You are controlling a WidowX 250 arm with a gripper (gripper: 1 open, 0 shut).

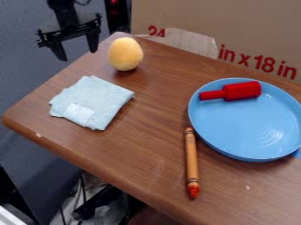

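The black gripper (76, 48) hangs at the top left, off the table's back-left edge, with its fingers apart and nothing seen between them. A yellow egg-shaped object (126, 53) stands to its right on the wooden table. A folded pale cloth (91, 101) lies on the left of the table. An orange crayon (192, 163) lies beside a blue plate (252, 132), which holds a red rolling-pin-like object (238, 91).
A cardboard box (235, 26) stands behind the table (129, 167). The middle and front left of the table are clear. Below the left edge is a dark floor with clutter.
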